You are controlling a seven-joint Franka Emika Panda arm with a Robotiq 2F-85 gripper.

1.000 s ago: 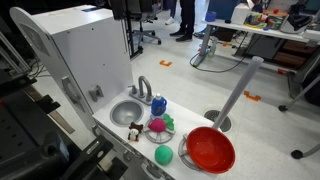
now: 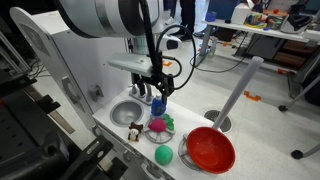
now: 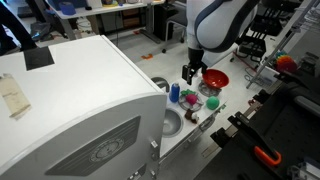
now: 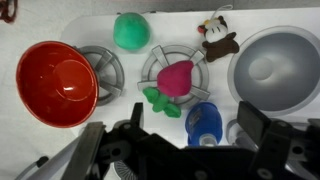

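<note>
My gripper is open in the wrist view, its two black fingertips wide apart with nothing between them. In exterior view 1 it hangs above the toy kitchen counter, close over a blue object (image 2: 157,110). The wrist view shows this blue object (image 4: 204,122) upright near the lower middle, just beyond the gap between the fingers. A pink plush (image 4: 175,78) with green leaves (image 4: 161,102) lies on a grey burner (image 4: 201,77). Nearby are a green ball (image 4: 131,31), a red bowl (image 4: 57,85) and a brown and white plush animal (image 4: 217,38).
A grey sink basin (image 4: 275,69) sits beside the plush animal. Its faucet (image 2: 145,88) rises behind the basin, close to the gripper. A white cabinet (image 2: 90,60) stands at the counter's left end, and a grey post (image 2: 233,95) rises behind the bowl. Open floor lies beyond.
The arm has come into view from above and moved down over the counter, with the gripper now low near the blue object. The objects on the counter have not moved.
</note>
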